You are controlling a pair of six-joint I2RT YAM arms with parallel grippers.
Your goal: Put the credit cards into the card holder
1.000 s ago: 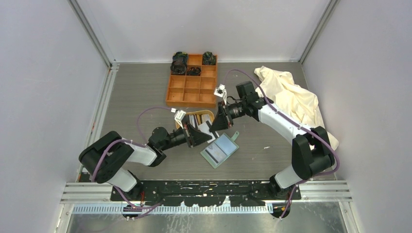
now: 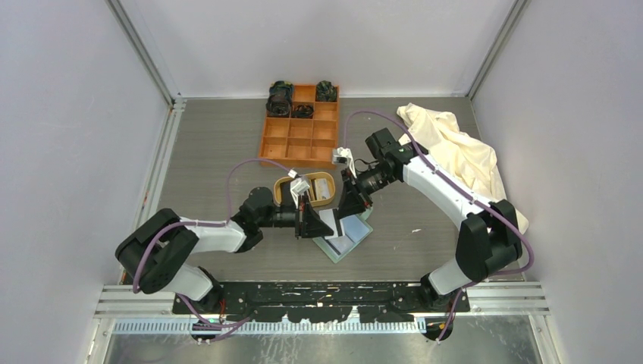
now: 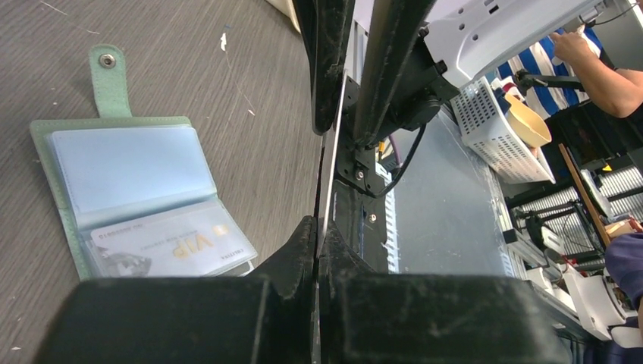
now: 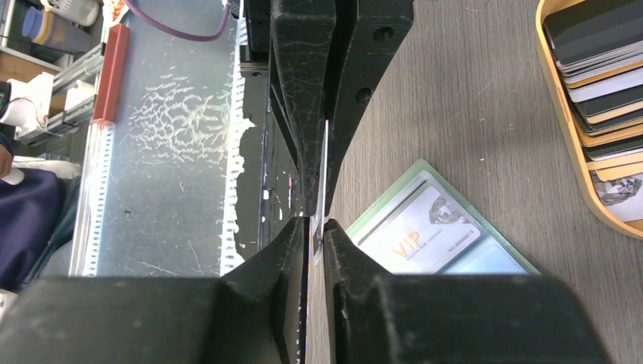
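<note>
A white card with a dark stripe point(image 2: 328, 218) spans the gap between my two grippers, above the card holder. Edge-on, the card point(image 3: 329, 167) shows as a thin line in the left wrist view. My left gripper is shut on its near edge. Around the opposite edge, my right gripper stands part open, its fingers spread with the card between them. The light green card holder point(image 3: 114, 121) lies open on the table below, its strap extended. A VIP card point(image 3: 178, 241) sits in one clear pocket; the other pocket point(image 3: 133, 167) looks empty.
Behind the grippers, a yellow tray point(image 4: 565, 114) holds several cards. An orange compartment box point(image 2: 300, 142) with black items stands at the back. Cream cloth point(image 2: 455, 152) lies at the right. Bare table surrounds the holder.
Both grippers have moved slightly toward the front with the card, from near the yellow tray to over the holder. The left arm has also straightened toward the right. The holder has not moved.
</note>
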